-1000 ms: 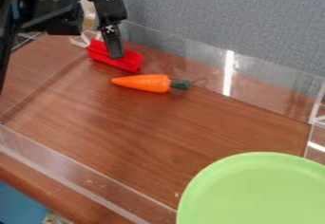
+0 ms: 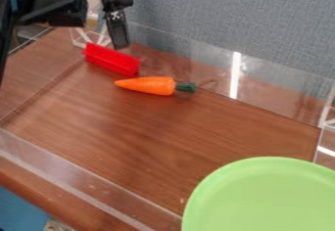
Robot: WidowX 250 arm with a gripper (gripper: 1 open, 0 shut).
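Observation:
The black gripper (image 2: 116, 34) hangs at the upper left, open, its tip just above a red block-like object (image 2: 112, 61) lying on the wooden surface. An orange toy carrot (image 2: 147, 85) with a green top lies to the right and front of the red object. A green plate (image 2: 262, 201) is at the lower right.
Clear plastic edging borders the wooden surface (image 2: 131, 147) at the back, front left and right. A grey wall (image 2: 229, 20) stands behind. The middle of the surface is clear.
The gripper has risen from the red object, which stays on the surface. The carrot and plate have not moved.

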